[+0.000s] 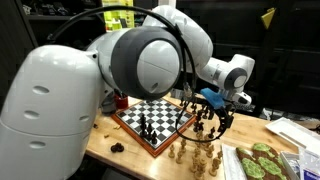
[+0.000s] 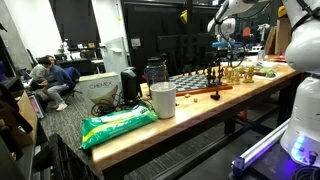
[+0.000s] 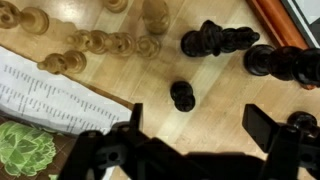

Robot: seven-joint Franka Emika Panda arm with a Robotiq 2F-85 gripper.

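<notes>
My gripper is wide open with nothing between its fingers, above the table of chess pieces. In the wrist view a small black chess piece (image 3: 182,96) stands between and a little ahead of the fingertips, untouched. Farther up in that view lie a larger black piece (image 3: 220,38) and, at the right, another black piece (image 3: 285,64). Tan pieces (image 3: 112,42) lie at upper left. In exterior view 1 the robot hand (image 1: 228,78) is over the right side of the table, beside the chessboard (image 1: 155,118).
Several tan pieces (image 1: 200,158) stand loose near the table's front edge. At right is a brown cloth with a green succulent print, with a white tray (image 1: 293,132) behind. A printed sheet (image 3: 50,95) lies left of the fingers. A green bag (image 2: 118,126) rests on the table's end.
</notes>
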